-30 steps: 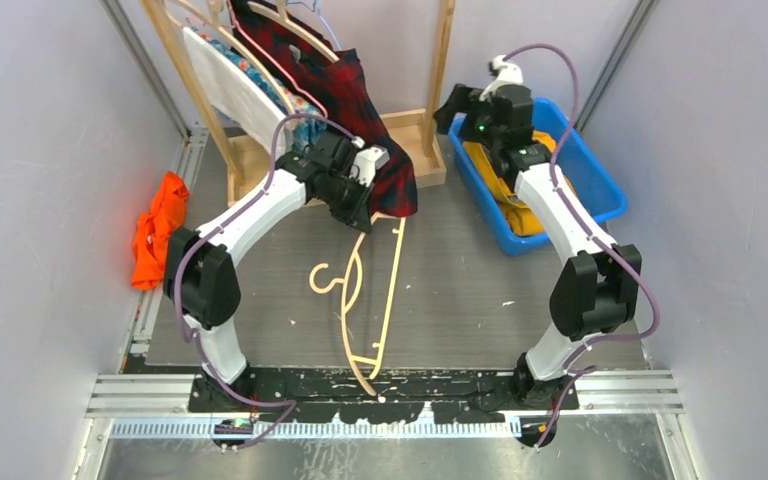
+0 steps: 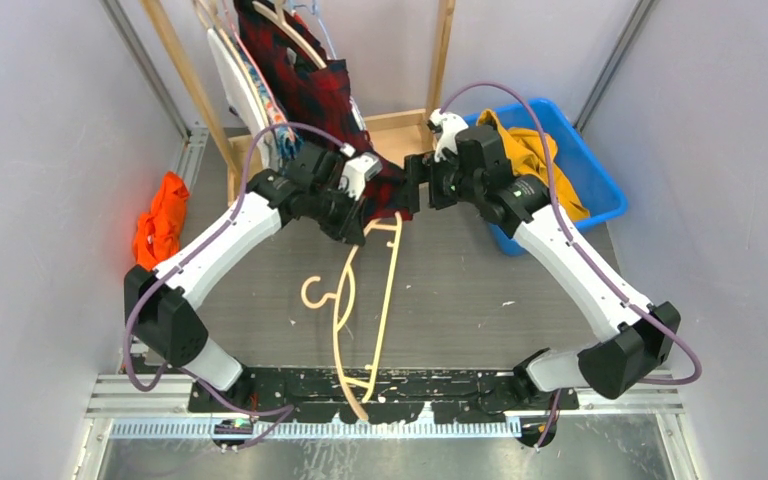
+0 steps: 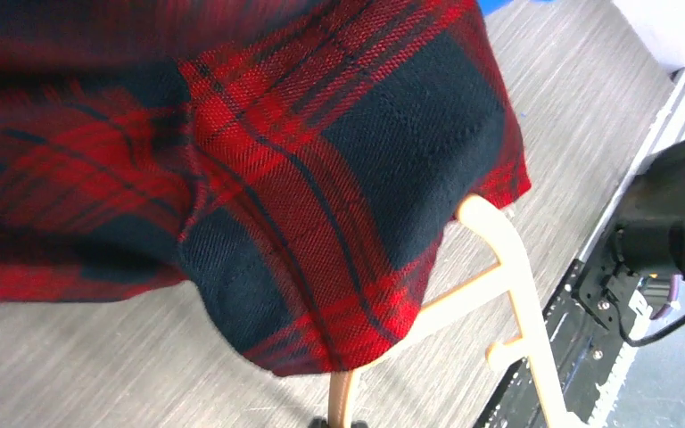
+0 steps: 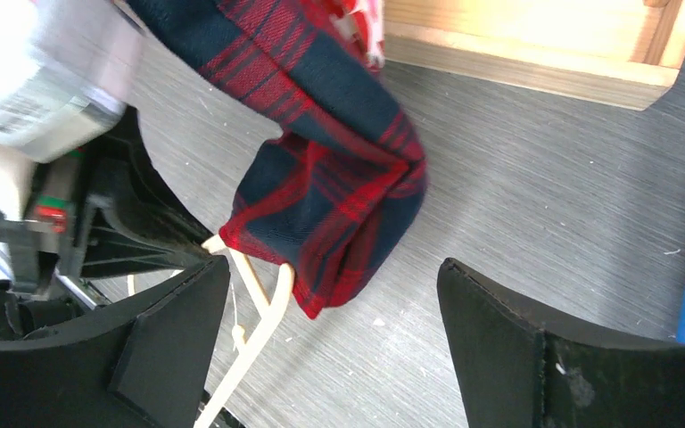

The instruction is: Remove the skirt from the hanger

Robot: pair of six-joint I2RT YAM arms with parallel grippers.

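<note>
The red and black plaid skirt [image 2: 320, 100] hangs from the rack and trails down to my left gripper [image 2: 353, 228], which is shut on a pale hanger [image 2: 390, 280] with a hook. In the left wrist view the skirt's end [image 3: 339, 205] drapes over the hanger's upper part [image 3: 526, 312]. My right gripper [image 2: 420, 180] stands open just right of the skirt's lower end. The right wrist view shows that end [image 4: 321, 214] bunched over the hanger tips, between and beyond my open fingers.
A blue bin [image 2: 600, 190] with yellow cloth [image 2: 550, 170] is at the right. Orange cloth [image 2: 160, 225] lies at the far left. The wooden rack [image 2: 442, 40] holds other garments on hangers at the back.
My right gripper has come left from over the blue bin and lowered beside the skirt. My left gripper and its hanger moved slightly, lately toward the front.
</note>
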